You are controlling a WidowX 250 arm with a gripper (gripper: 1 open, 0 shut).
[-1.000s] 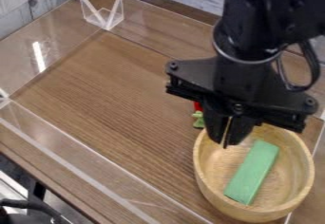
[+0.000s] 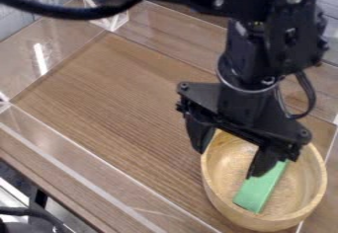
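My black gripper (image 2: 235,145) hangs over a round tan bowl (image 2: 224,199), its dark fingers reaching down open toward the bowl's upper rim. Inside the bowl lies a green rectangular block (image 2: 258,188), with nothing visible between the fingers. The arm hides the back of the bowl and much of the area behind it.
The wooden table (image 2: 93,99) is clear to the left and front left. A clear acrylic piece (image 2: 109,18) stands at the back left, partly hidden by the arm. Dark cables lie past the table's lower left edge.
The gripper has come down closer to the bowl and now covers more of its back part. The green block appears unmoved.
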